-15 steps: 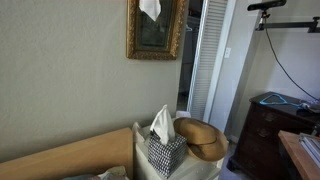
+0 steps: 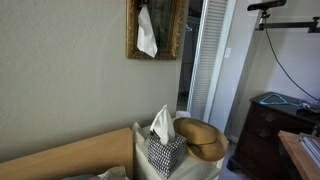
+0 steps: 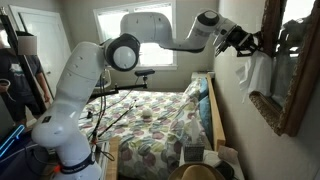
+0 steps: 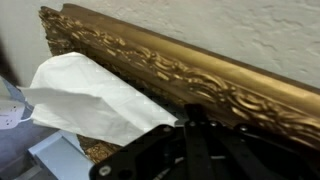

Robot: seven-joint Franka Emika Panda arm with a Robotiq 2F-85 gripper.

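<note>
A white tissue point(image 3: 258, 76) hangs in the air beside the gold-framed picture on the wall. Above it, at the end of the raised arm, is my gripper point(image 3: 246, 44). In the wrist view, one end of the tissue point(image 4: 98, 98) runs up to the dark fingers, which are shut on it; the exact pinch point is partly hidden. Exterior view 1 has the tissue point(image 2: 147, 32) in front of the frame's left part, and my gripper is out of that view. The ornate gold frame point(image 4: 190, 70) passes close by the fingers.
A black-and-white patterned tissue box point(image 2: 166, 154), with a tissue point(image 2: 163, 124) sticking up from it, stands beside a brown hat point(image 2: 203, 140) below. A bed point(image 3: 150, 125) lies farther off. The wall left of the frame is bare.
In exterior view 1, the hanging tissue has come lower and slightly left across the picture frame, showing more of its length. The tissue box and hat have stayed put.
</note>
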